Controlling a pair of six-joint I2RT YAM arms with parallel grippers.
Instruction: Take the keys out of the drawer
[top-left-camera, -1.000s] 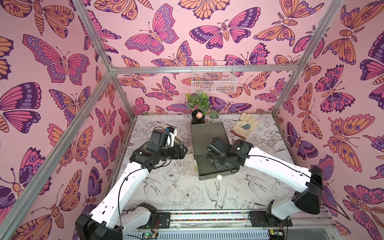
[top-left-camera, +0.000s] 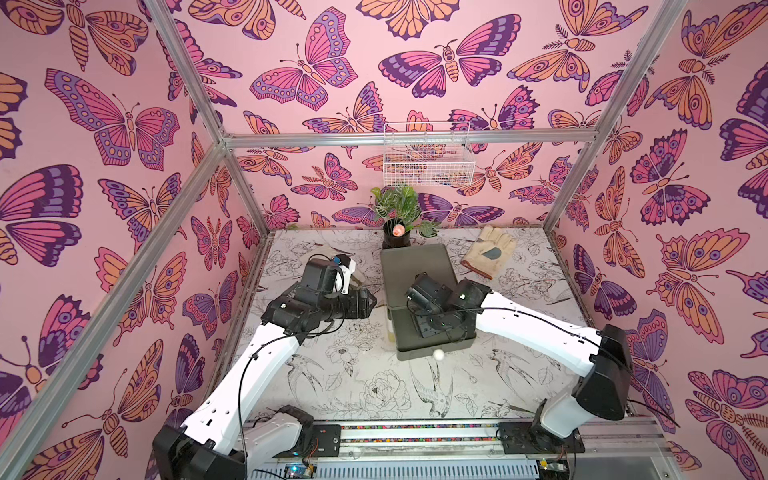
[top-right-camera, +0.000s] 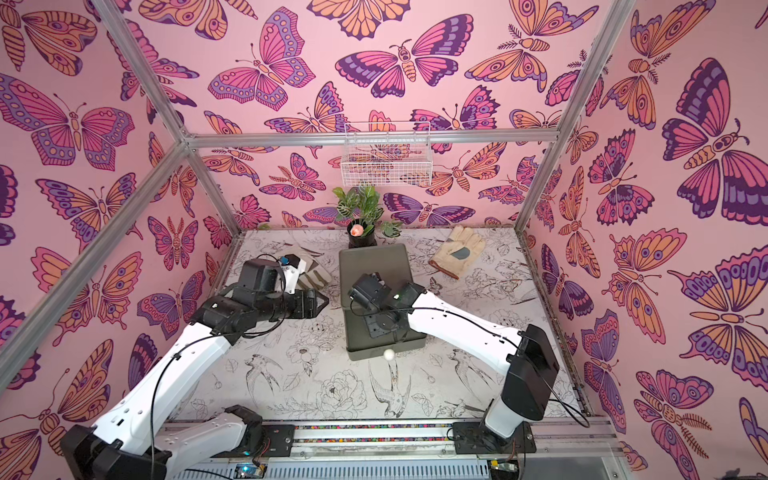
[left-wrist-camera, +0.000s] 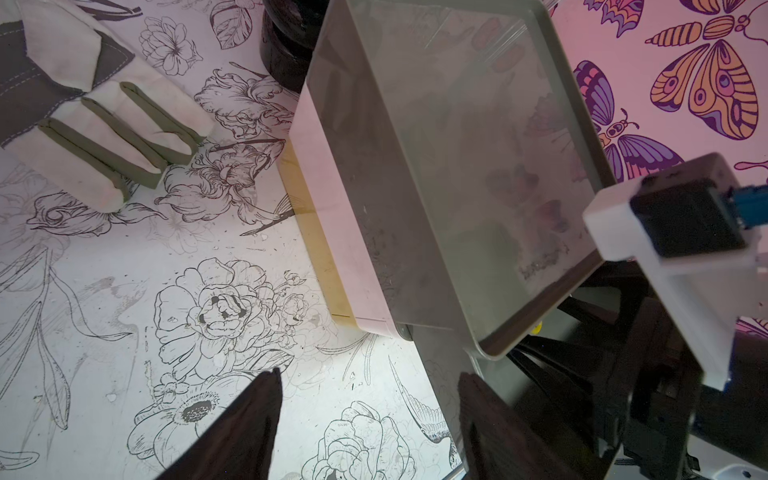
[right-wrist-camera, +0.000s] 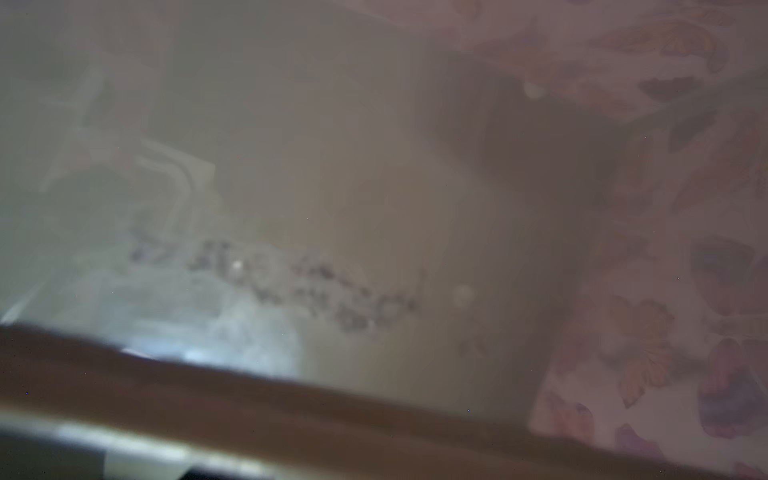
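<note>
An olive-grey box with an open drawer (top-left-camera: 416, 352) stands mid-table, its top tray (left-wrist-camera: 472, 160) filling much of the left wrist view. My right gripper (top-left-camera: 428, 320) is down over the open drawer; in the right wrist view only the blurred tray surface (right-wrist-camera: 360, 160) shows, not the fingertips. Under it in the left wrist view a small yellow piece (left-wrist-camera: 536, 328) peeks out, mostly hidden; I cannot make out keys. My left gripper hangs left of the box, fingers apart, nothing between them.
A potted plant (top-left-camera: 400, 209) stands behind the box. Gloves lie at back right (top-left-camera: 488, 252) and left (left-wrist-camera: 96, 136). A small white ball (top-left-camera: 438, 354) shows near the drawer's front. The front of the table is mostly clear.
The left arm looks unchanged.
</note>
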